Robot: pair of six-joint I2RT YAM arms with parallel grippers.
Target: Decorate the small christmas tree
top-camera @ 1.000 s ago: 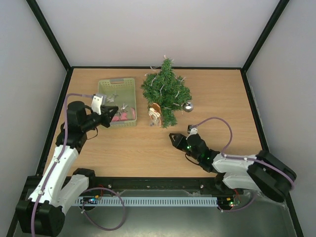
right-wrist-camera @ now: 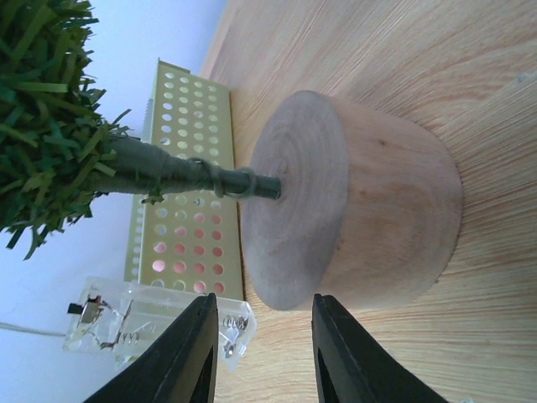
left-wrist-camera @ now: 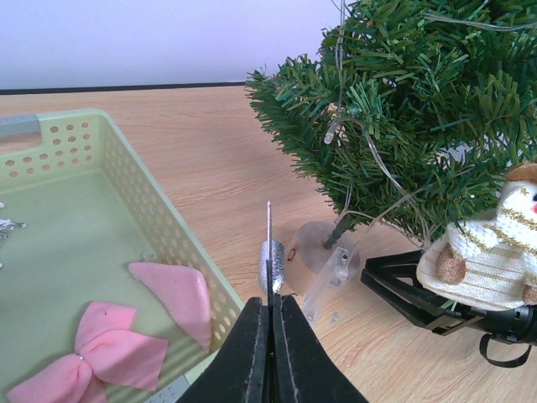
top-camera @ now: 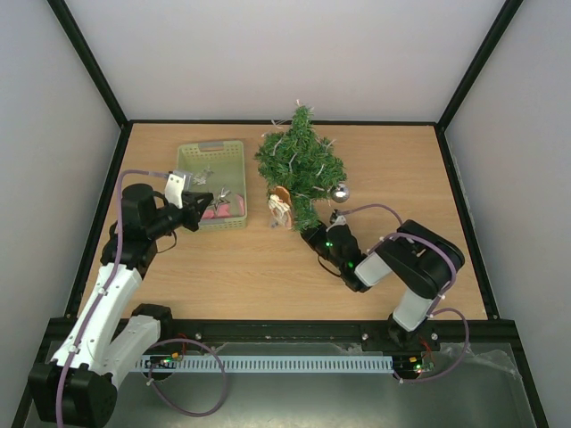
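The green tree (top-camera: 299,160) stands on the table, a silver ball (top-camera: 339,193) and a white figure ornament (left-wrist-camera: 495,252) with brown hat on it. Its wooden base (right-wrist-camera: 377,210) fills the right wrist view. My right gripper is low beside that base, under the branches, fingers apart with nothing between them; in the left wrist view it shows behind the figure. My left gripper (top-camera: 203,201) hangs over the basket, shut, with a thin silver star held in its fingertips.
The green basket (top-camera: 187,152) holds pink bows (left-wrist-camera: 113,357) and silvery ornaments. A clear plastic piece (left-wrist-camera: 327,285) hangs from the tree by its wire, near the base. The table's right and front are open.
My right arm has moved forward and left, bringing its gripper from the open table in under the tree's lower edge. The left arm has not moved.
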